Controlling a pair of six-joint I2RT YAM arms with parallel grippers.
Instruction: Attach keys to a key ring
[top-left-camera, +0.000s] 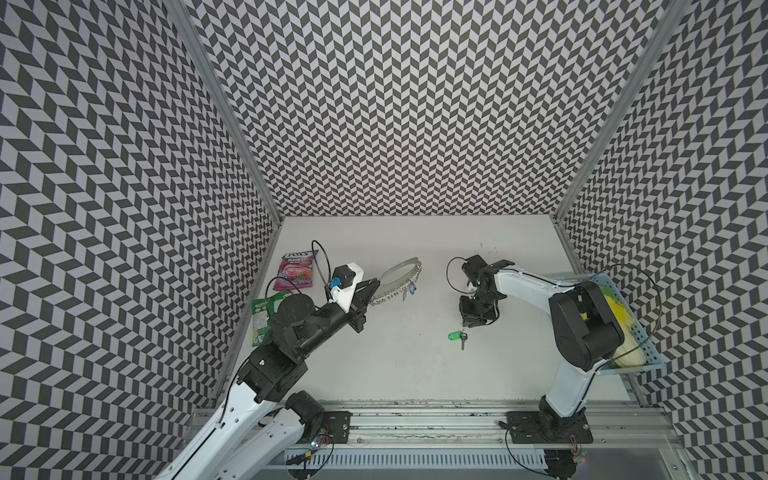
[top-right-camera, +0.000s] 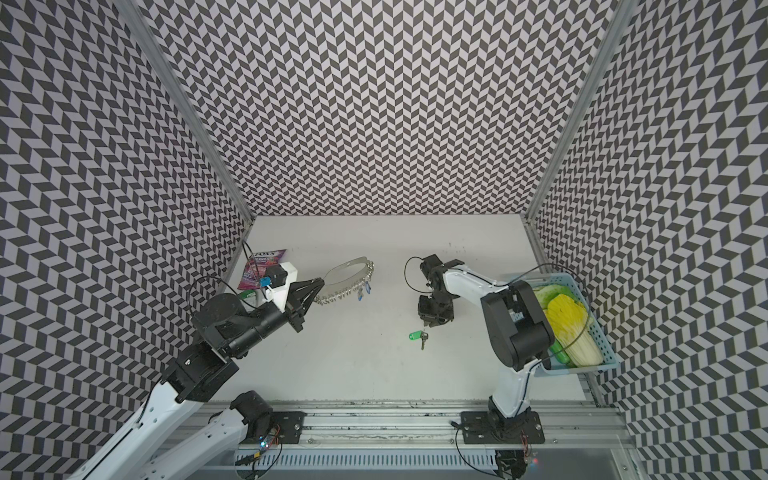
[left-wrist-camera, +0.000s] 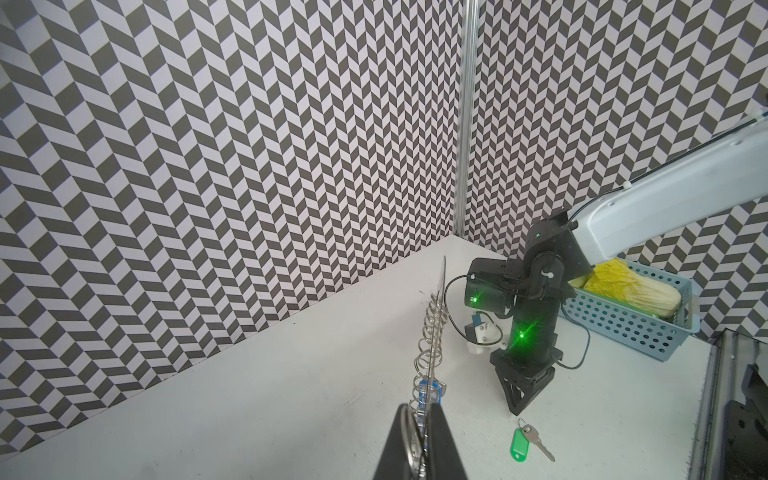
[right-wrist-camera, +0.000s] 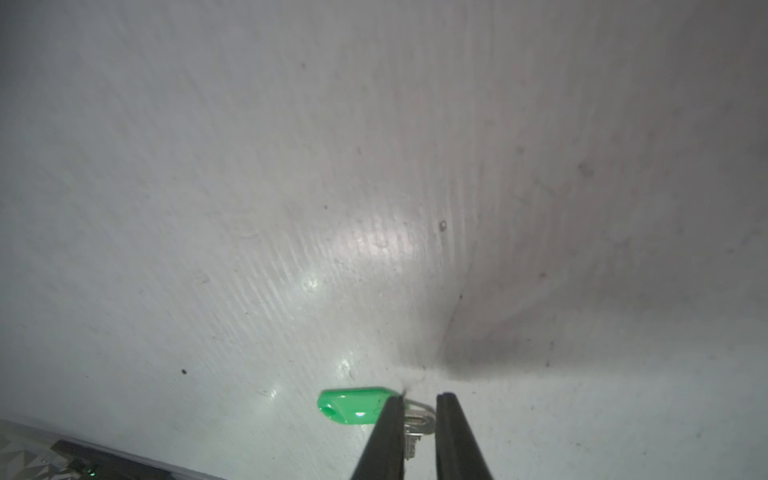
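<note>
My left gripper is shut on a large steel key ring (top-left-camera: 400, 264), which it holds out upright, strung with small rings and blue tags with keys (top-right-camera: 366, 288). On the white table (top-left-camera: 416, 360) lies a green tag (right-wrist-camera: 352, 405) joined by a small ring to a silver key (left-wrist-camera: 536, 440). My right gripper points down above that key. In the right wrist view its fingertips stand apart over the ring and key head, part open, with nothing seen held.
A blue basket (top-right-camera: 596, 352) with plastic vegetables stands at the right, behind the right arm. Pink (top-left-camera: 296, 272) and green packets (top-left-camera: 260, 320) lie at the left. The middle and back of the table are largely clear.
</note>
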